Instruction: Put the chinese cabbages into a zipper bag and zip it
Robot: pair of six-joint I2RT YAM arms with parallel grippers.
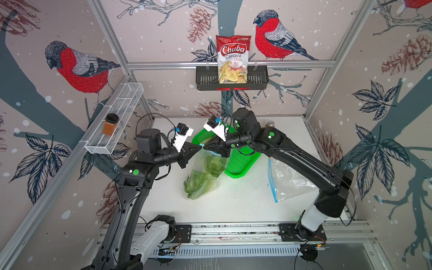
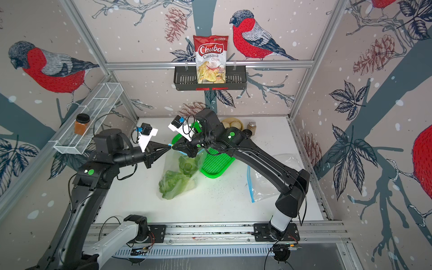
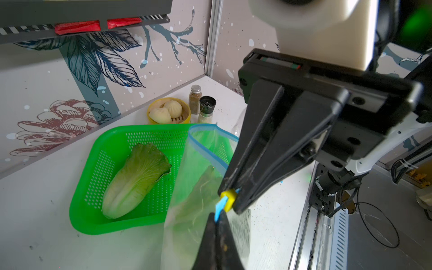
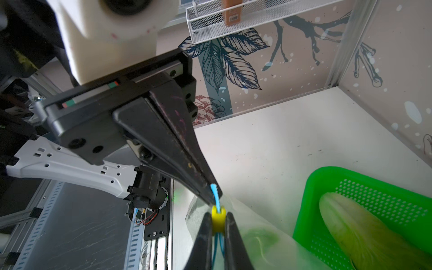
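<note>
A zipper bag (image 2: pixel 177 180) with cabbages (image 1: pixel 214 164) inside hangs and rests on the table below both grippers, its blue seal up at their fingertips. My right gripper is shut on the yellow slider (image 3: pixel 228 199) of that seal. My left gripper is shut at the blue seal strip, right beside the slider, facing the right gripper. Another chinese cabbage (image 3: pixel 130 184) lies in the green basket (image 3: pixel 85 189) behind the bag.
An empty zipper bag (image 1: pixel 290 180) lies at right. A yellow steamer with buns (image 3: pixel 168 110) and two shakers (image 3: pixel 194 99) stand at the back. A wire shelf (image 1: pixel 99 144) with a jar hangs at left. Front-middle table is clear.
</note>
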